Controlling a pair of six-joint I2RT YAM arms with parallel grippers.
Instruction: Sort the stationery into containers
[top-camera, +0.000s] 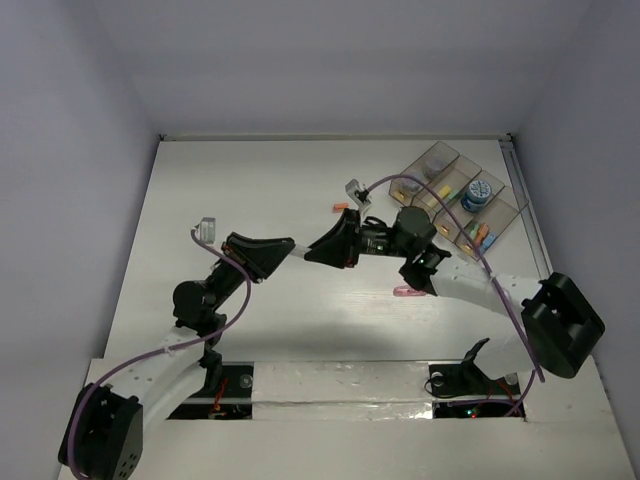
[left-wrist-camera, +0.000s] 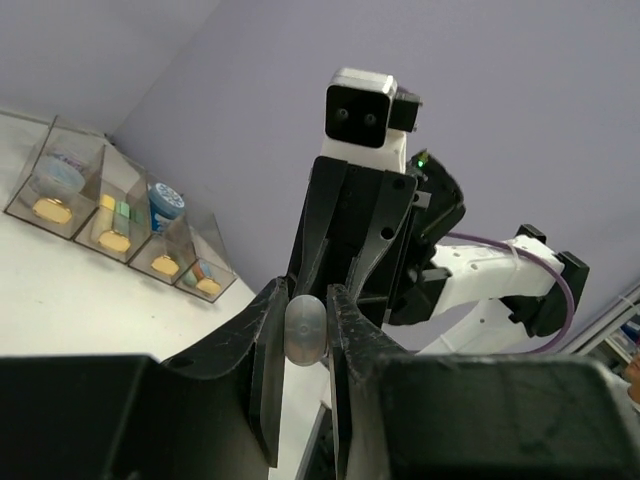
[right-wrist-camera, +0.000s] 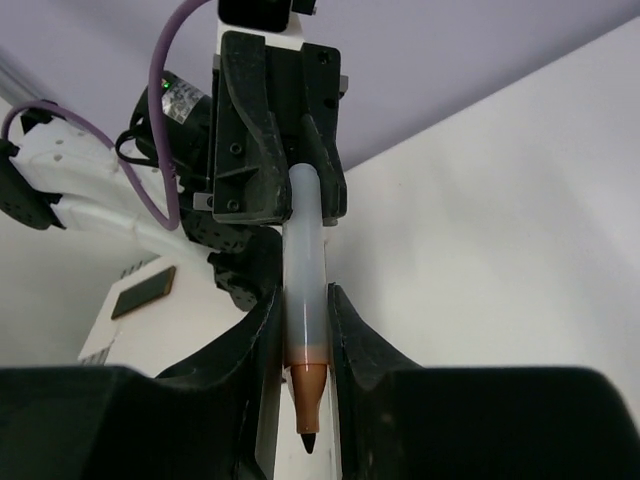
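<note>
A pen with a clear white barrel and an orange tip section (right-wrist-camera: 305, 270) bridges my two grippers above the table. In the top view, only a short pale stretch of the pen (top-camera: 300, 251) shows between them. My left gripper (top-camera: 290, 247) is shut on its rear end, whose rounded cap (left-wrist-camera: 305, 330) faces the left wrist view. My right gripper (top-camera: 312, 253) is shut around the barrel near the orange end, the dark point sticking out past its fingers (right-wrist-camera: 352, 350). The divided organizer (top-camera: 462, 157) stands at the back right, with a blue-lidded jar (top-camera: 476, 195) inside.
A small orange piece (top-camera: 340, 207) lies on the table behind the right gripper. A pink item (top-camera: 408, 291) rests in front of the right arm, partly covered by it. The table's left and middle front are clear.
</note>
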